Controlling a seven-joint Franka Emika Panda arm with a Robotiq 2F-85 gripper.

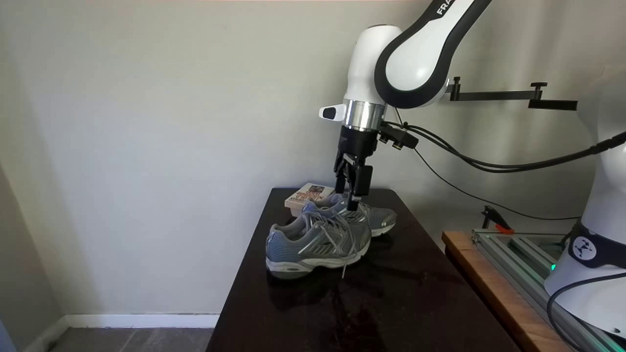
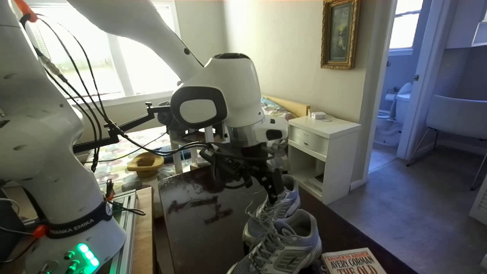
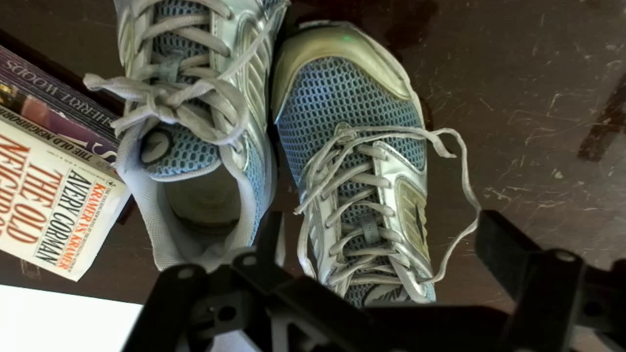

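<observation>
A pair of grey-blue running shoes stands side by side on a dark table. In the wrist view the untied shoe (image 3: 352,117) has a loose lace looping out over the table, and the tied shoe (image 3: 255,76) lies left of it with a bow in its laces. My gripper (image 1: 346,196) points downward above the pair. Its fingers are spread wide in the wrist view, with the untied shoe's laced upper below the gap and nothing held. That shoe's heel is hidden behind the gripper body. In exterior view 2 the fingers (image 2: 274,186) appear over the farther, untied shoe (image 2: 290,203).
Stacked paperback books (image 3: 58,205) lie beside the tied shoe, near the table's edge. Bare table (image 1: 399,305) stretches in front of the shoes in exterior view 1. The robot's bench (image 1: 469,252) adjoins on the right, and a wall stands behind.
</observation>
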